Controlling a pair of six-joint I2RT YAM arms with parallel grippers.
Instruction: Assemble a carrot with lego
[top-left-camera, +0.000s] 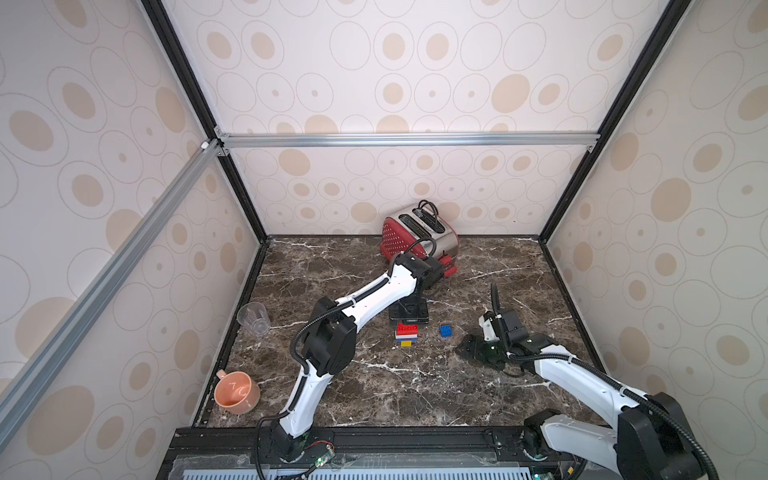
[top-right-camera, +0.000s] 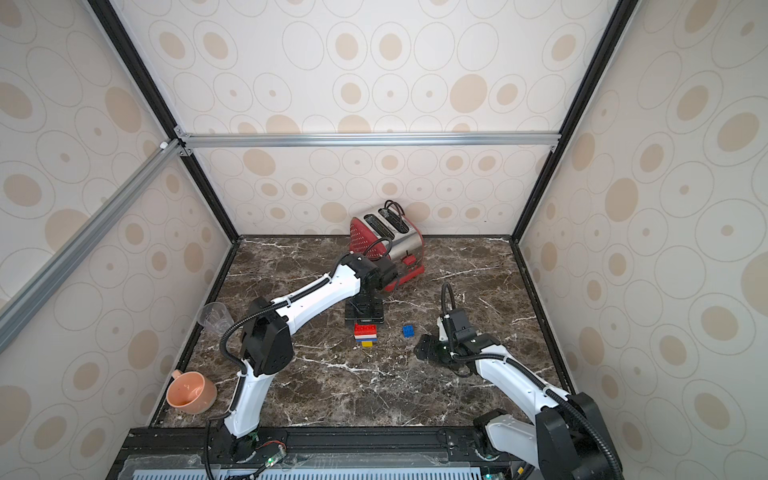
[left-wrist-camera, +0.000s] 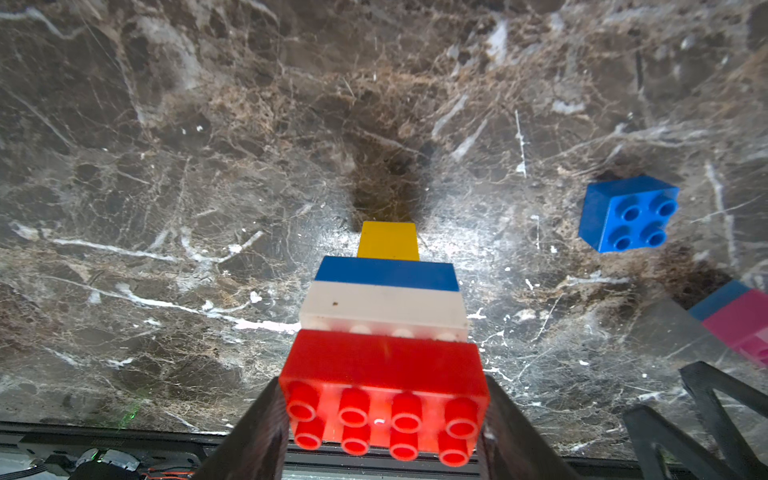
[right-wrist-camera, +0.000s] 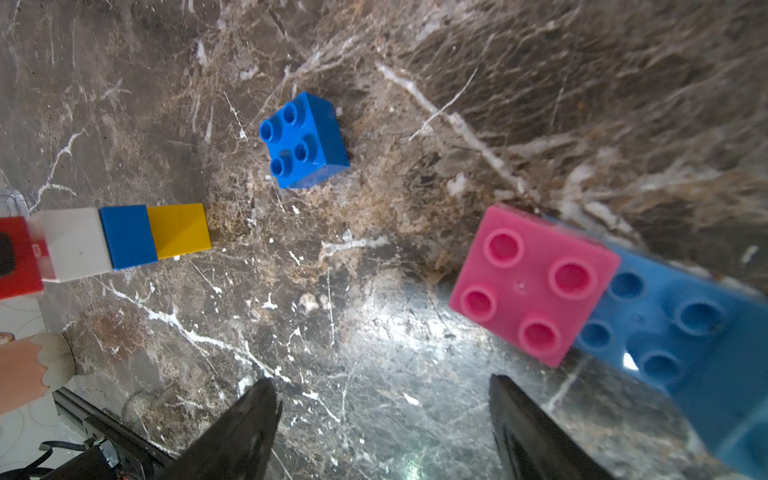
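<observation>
My left gripper is shut on the red brick (left-wrist-camera: 384, 364) of a small stack. Below the red brick come a white brick (left-wrist-camera: 384, 308), a blue layer (left-wrist-camera: 387, 273) and a narrow yellow end (left-wrist-camera: 388, 240). This stack (top-left-camera: 406, 336) hangs or stands near mid-table; whether the yellow end touches the surface I cannot tell. A loose blue brick (right-wrist-camera: 300, 144) stands studs up to the right of it. Wide open and empty is my right gripper. Beyond its right finger, a pink brick (right-wrist-camera: 528, 280) sits on blue bricks (right-wrist-camera: 680, 320), which the arm hides in the top views.
The toaster (top-left-camera: 420, 236) stands at the back, behind the left gripper. At the left are a clear cup (top-left-camera: 254, 318) and an orange mug (top-left-camera: 237, 392). Bare marble table (top-left-camera: 400, 392) lies in front of the stack.
</observation>
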